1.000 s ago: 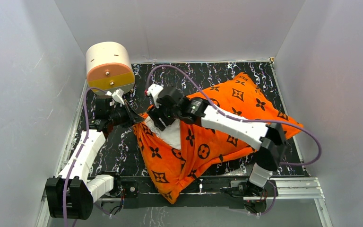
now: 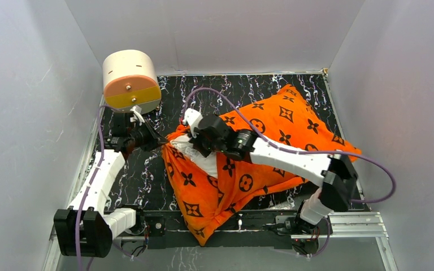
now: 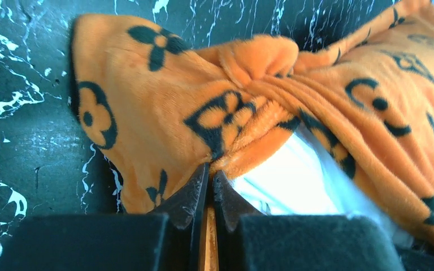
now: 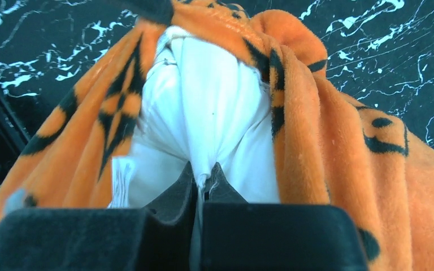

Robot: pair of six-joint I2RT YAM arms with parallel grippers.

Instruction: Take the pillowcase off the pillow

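The orange pillowcase with dark printed motifs lies in folds across the table, its opening bunched at the left. Inside that opening, the white pillow is partly bare; the rest is hidden under the orange cloth. My left gripper is shut on the pillowcase's edge, and in the left wrist view a fold of the pillowcase runs into its fingertips. My right gripper is shut on a pinched, gathered bit of the pillow, with orange cloth draped on both sides of it.
A rounded cream, orange and yellow box stands at the back left, behind my left gripper. The dark marbled tabletop is bare at the left and along the back. Grey walls close in the sides and back.
My right gripper is now a little further to the right over the pillowcase opening than a second ago. My left arm has barely moved.
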